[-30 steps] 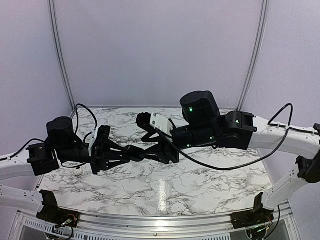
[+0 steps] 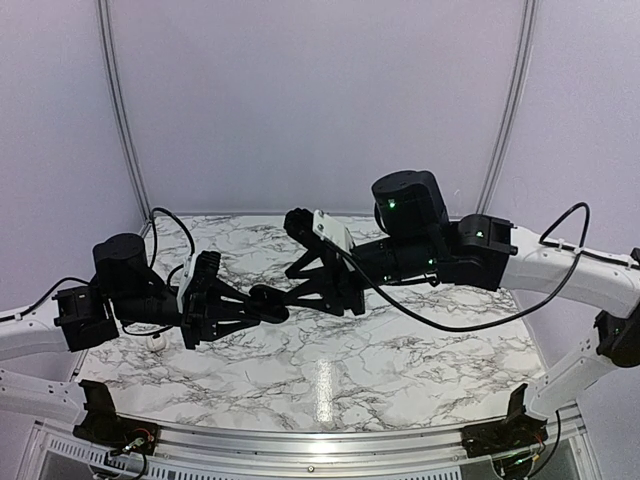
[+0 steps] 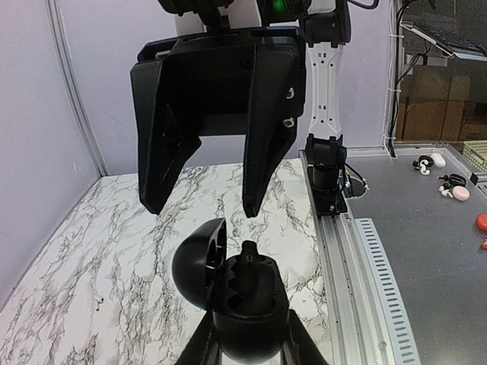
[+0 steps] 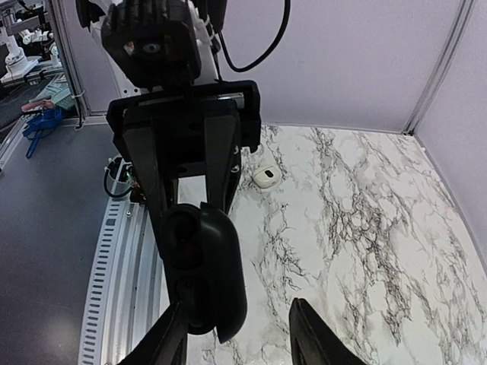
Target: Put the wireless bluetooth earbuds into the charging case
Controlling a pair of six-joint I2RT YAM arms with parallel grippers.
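Observation:
The black charging case [image 2: 268, 303] is held up above the marble table, lid open, with my left gripper shut on it. In the left wrist view a small dark piece stands up inside the case body [image 3: 251, 296], beside its raised lid. In the right wrist view the case [image 4: 221, 266] shows its hollows, with a dark shape in the lower one. My right gripper hangs just above and apart from the case, its fingers spread with nothing visible between them.
A small white case [image 4: 266, 176] lies on the marble table [image 2: 420, 370] below. Walls bound the back and sides; the rest of the tabletop in view is mostly bare.
The right arm has risen and drawn slightly to the right, away from the charging case. The left arm and the case have stayed in place.

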